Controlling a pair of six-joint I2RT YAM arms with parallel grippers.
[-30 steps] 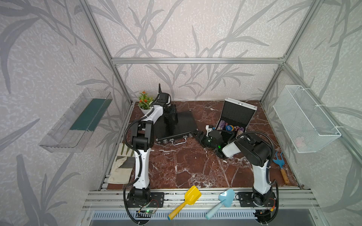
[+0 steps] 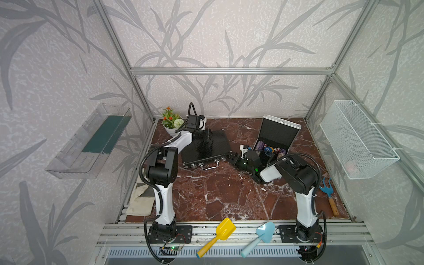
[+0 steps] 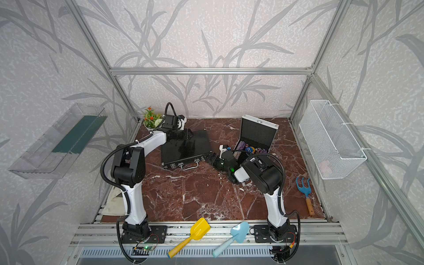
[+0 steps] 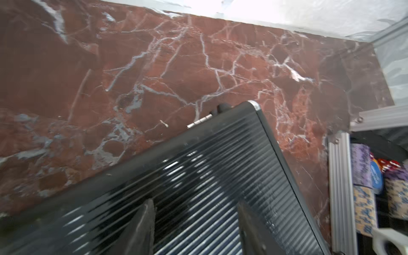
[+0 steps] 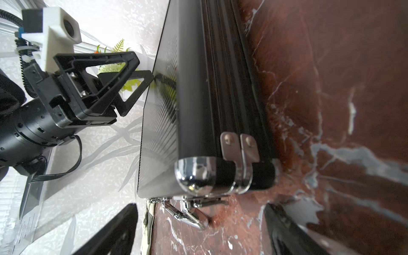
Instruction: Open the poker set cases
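Observation:
A closed black case (image 2: 207, 148) with chrome latches and a front handle lies left of centre. My left gripper hangs over its lid toward the back, fingers apart with nothing between them. My right gripper is low at the case's front right corner, open, fingers either side of the chrome-capped corner without visible contact. The second case (image 3: 258, 132) stands open at the right, lid upright, with patterned bundles and a blue round item inside, partly hidden by the right arm.
A potted plant (image 2: 171, 123) stands back left, cloths (image 2: 137, 203) front left, a blue garden fork (image 2: 329, 194) at right. Yellow (image 2: 223, 229) and light blue (image 2: 265, 231) scoops lie on the front rail. Wire baskets (image 2: 355, 137) hang on the walls. The front centre is clear.
My left gripper has moved a little to the right over the closed case, and its arm has tilted. The right arm has shifted slightly; both cases look unchanged.

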